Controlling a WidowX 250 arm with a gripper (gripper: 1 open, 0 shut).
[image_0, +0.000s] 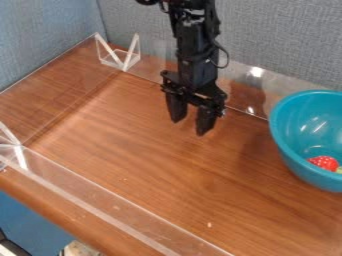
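My black gripper hangs over the back middle of the wooden table, its two fingers apart and open, with nothing visible between them. To its right sits a turquoise bowl holding a red object with white spots and something pale, partly cut off at the frame's edge.
The wooden table is clear in the middle and left. Clear plastic barriers with white frames edge it at the back and left front. Grey padded walls stand behind.
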